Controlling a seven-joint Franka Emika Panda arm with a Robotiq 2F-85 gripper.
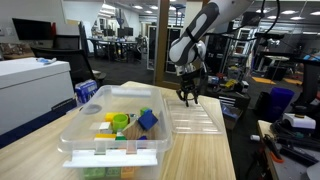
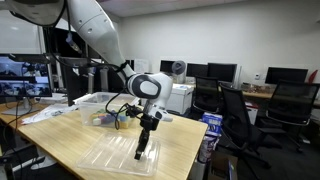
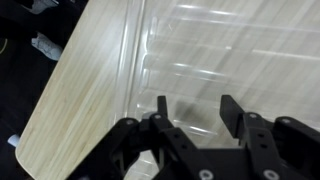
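Note:
A clear ribbed plastic lid lies flat on the wooden table, to the right of the bin in exterior view 1. My gripper points down over the lid, near one edge of it. In the wrist view the two fingertips of the gripper stand apart, so it is open. Only the lid and the table beneath it show through the gap. Whether the fingertips touch the lid, I cannot tell.
A clear plastic bin holding several coloured blocks stands beside the lid. The table is bare in front of the lid. Office chairs stand beyond the table's edge.

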